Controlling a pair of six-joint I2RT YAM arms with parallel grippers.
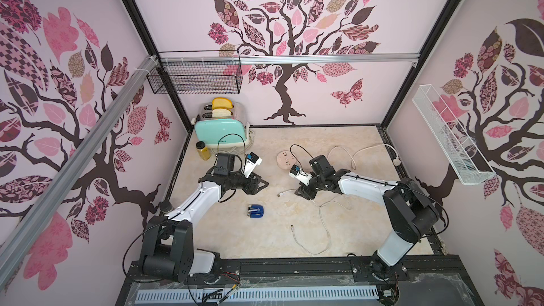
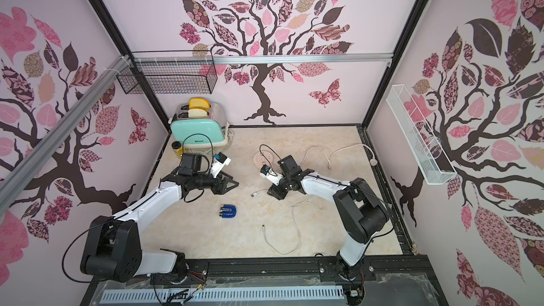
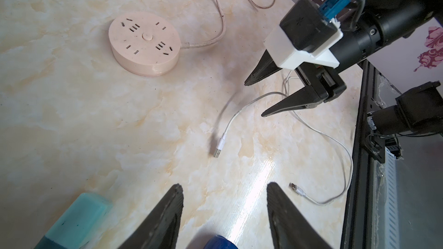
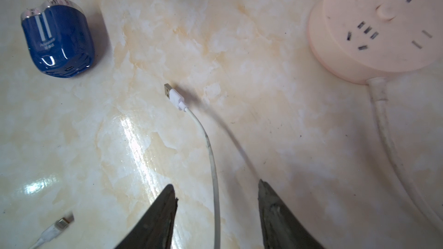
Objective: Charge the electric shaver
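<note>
A blue shaver (image 4: 59,39) lies on the table (image 1: 351,226), below my left gripper in the top views. A white cable's USB-A plug (image 4: 176,97) lies in front of the round pink power strip (image 3: 143,41); a second plug (image 3: 297,190) lies nearer the front edge. My left gripper stands open above the table with nothing between its fingers. My right gripper is open too, hovering over the cable, whose white line runs between its fingers in the right wrist view; whether they touch it is unclear, but they do not grip it.
A mint toaster (image 1: 218,131) and a yellow jar (image 1: 203,152) stand at the back left. The power strip's thick cord runs to the back right. The front middle is mostly clear. A black wire basket (image 1: 192,76) hangs above the back left.
</note>
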